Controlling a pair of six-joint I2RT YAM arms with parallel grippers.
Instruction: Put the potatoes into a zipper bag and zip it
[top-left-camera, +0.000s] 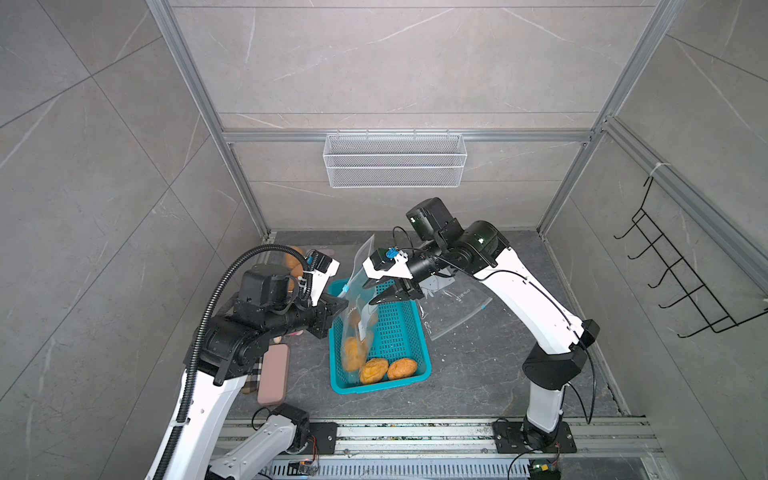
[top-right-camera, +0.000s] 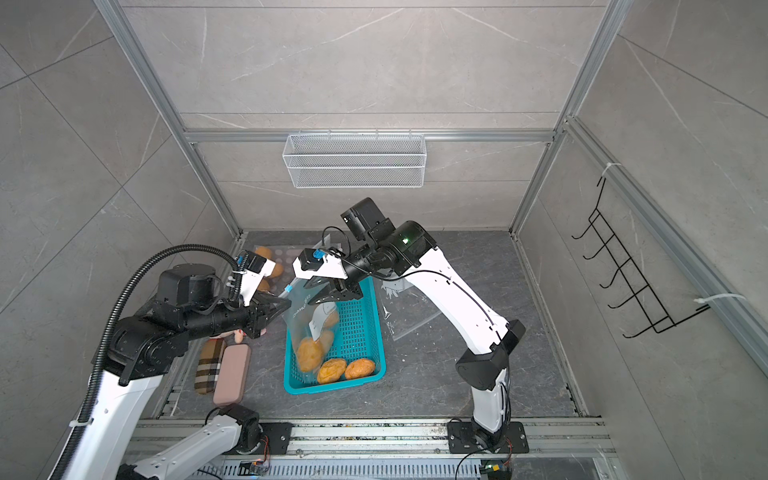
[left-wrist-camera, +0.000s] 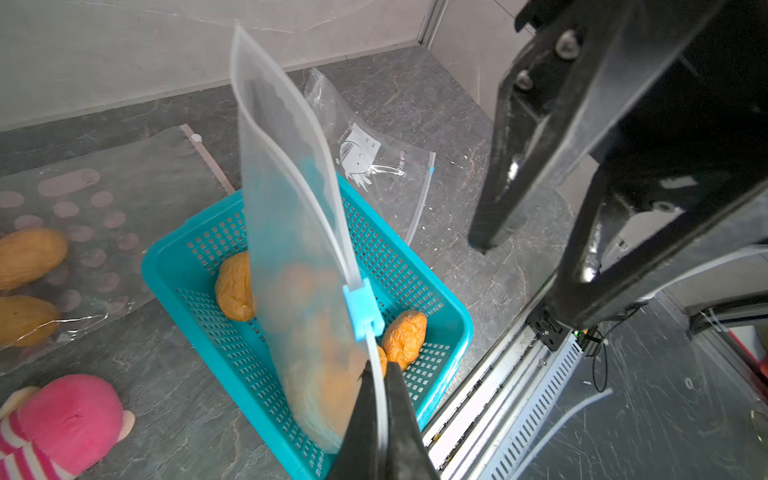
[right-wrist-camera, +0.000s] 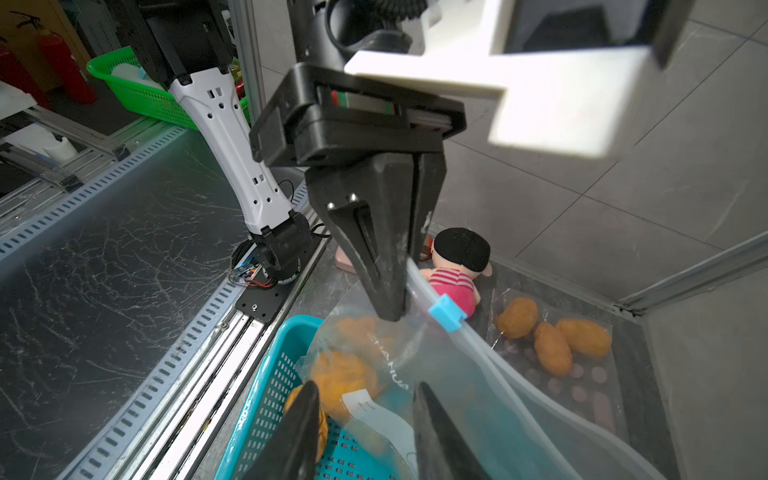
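Observation:
A translucent zipper bag (left-wrist-camera: 288, 240) with potatoes (top-left-camera: 354, 352) inside hangs upright over the teal basket (top-left-camera: 416, 352). My left gripper is shut on the bag's zipper edge, just beside the light-blue slider (right-wrist-camera: 446, 312). My right gripper stands open beside the bag, above the basket, its fingers apart from the slider in the left wrist view. Loose potatoes (top-left-camera: 373, 369) (top-left-camera: 401, 368) lie in the basket's near end.
A flat bag with potatoes lies at the back left. An empty zipper bag (left-wrist-camera: 376, 160) lies right of the basket. A plush toy (left-wrist-camera: 68, 424) and a pink case (top-right-camera: 232, 372) lie at left. The right table area is clear.

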